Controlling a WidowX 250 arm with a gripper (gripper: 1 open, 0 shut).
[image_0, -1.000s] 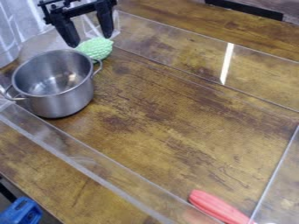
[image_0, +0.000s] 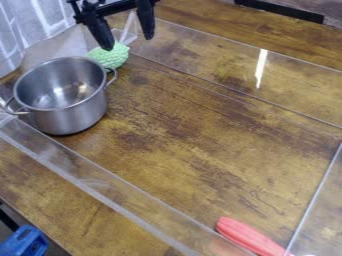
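Observation:
My black gripper (image_0: 124, 30) is at the top left of the camera view, standing open with its two dark fingers apart, above a pale green knobbly object (image_0: 111, 57). That object lies just behind a steel pot (image_0: 70, 118) with two side handles, which stands at the left of the wooden table. Nothing shows between the fingers.
Clear low walls border the work area. A red-pink object (image_0: 247, 235) lies at the bottom right, and a blue object (image_0: 20, 245) sits at the bottom left corner. The middle and right of the table are bare.
My gripper has moved right and slightly up over the last second. The pot and the green object look unmoved.

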